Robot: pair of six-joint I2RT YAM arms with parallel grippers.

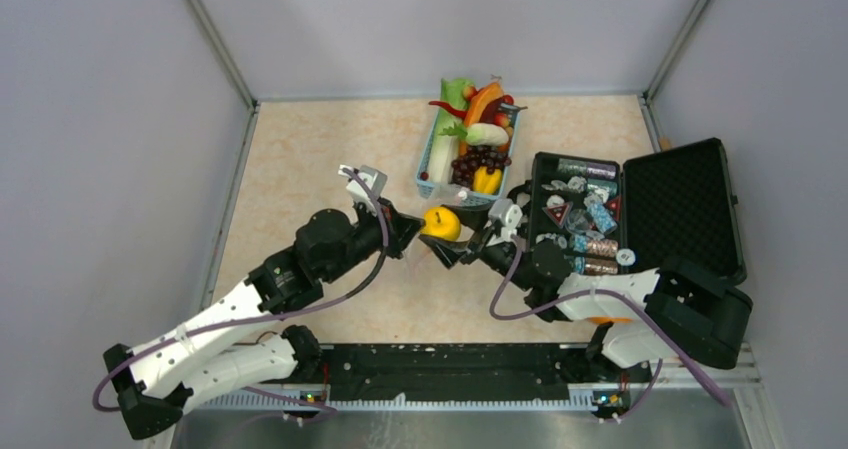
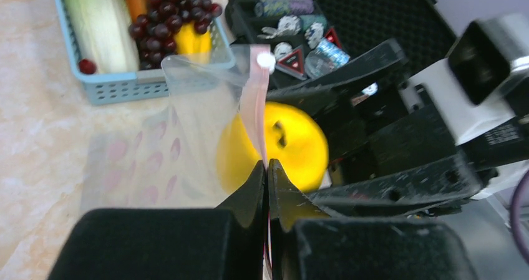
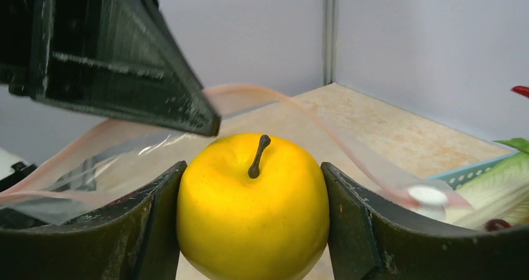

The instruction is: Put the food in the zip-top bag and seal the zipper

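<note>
A clear zip top bag with a pink edge hangs from my left gripper, whose fingers are shut on that edge. My right gripper is shut on a yellow apple-like fruit, which it holds at the bag's open mouth, behind the film in the left wrist view. In the top view the fruit sits between the two grippers above the table.
A blue basket of vegetables and fruit stands at the back middle. An open black case with small items lies on the right. The table's left side is clear.
</note>
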